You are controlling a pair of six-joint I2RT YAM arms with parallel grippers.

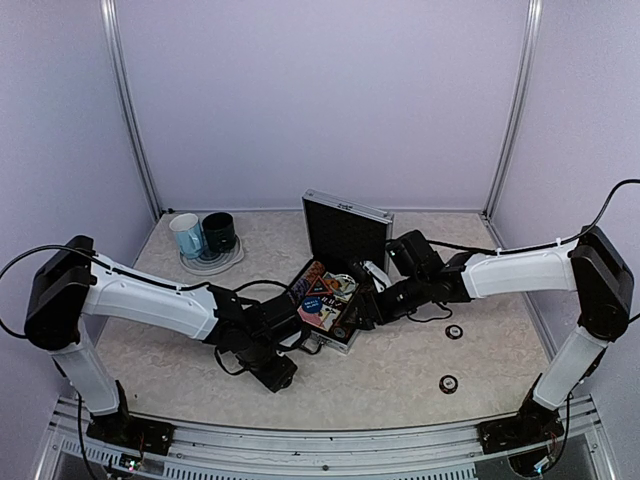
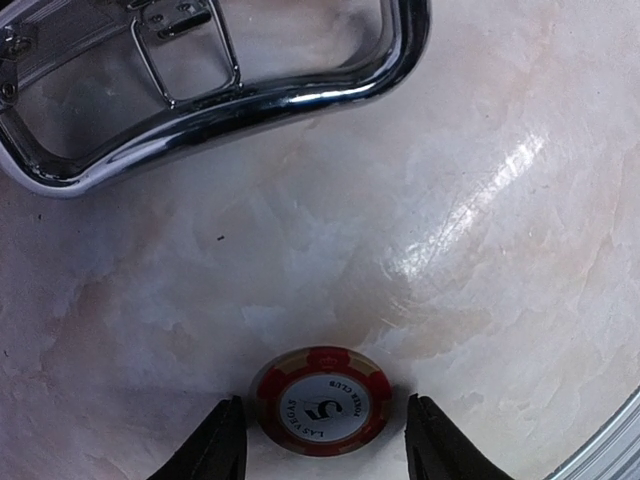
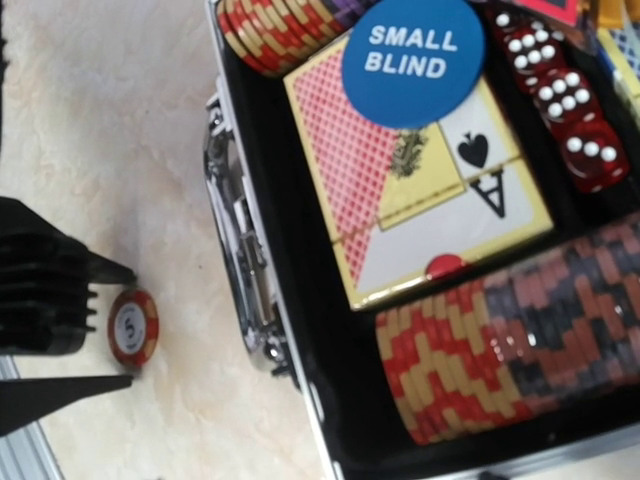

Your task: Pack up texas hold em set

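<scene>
A red-and-yellow poker chip marked 5 [image 2: 324,401] lies flat on the table in the left wrist view. My left gripper is open around it, one finger on each side with a narrow gap to the rim. From the right wrist view the same chip [image 3: 133,328] shows beside the left fingers [image 3: 70,400]. The open case [image 1: 340,345] holds chip rows [image 3: 450,375], boxed cards [image 3: 420,240], red dice [image 3: 595,155] and a blue SMALL BLIND disc [image 3: 413,60]. Over the case's right side hangs my right gripper [image 1: 365,312]; whether it is open or shut cannot be made out.
Two dark round pieces, one farther back [image 1: 454,331] and one nearer the front [image 1: 448,384], lie on the right of the table. A light blue mug [image 1: 187,236] and a black mug [image 1: 219,232] stand back left. The case's metal handle [image 2: 290,95] juts toward the left gripper.
</scene>
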